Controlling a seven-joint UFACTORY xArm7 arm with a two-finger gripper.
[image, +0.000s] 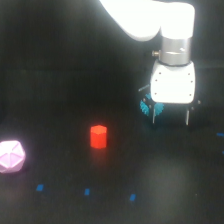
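Observation:
The white arm's gripper (170, 115) is at the upper right, its two thin fingers pointing down, apart from each other. Behind it a teal round object (148, 106) is partly hidden; I cannot tell whether it lies between the fingers. A red block (98, 137) sits left of centre on the dark floor. At the left edge lies a pale pink faceted ball (11, 156).
Small blue marks (87, 191) dot the dark floor in the foreground and at the right. The middle and front of the floor are otherwise clear.

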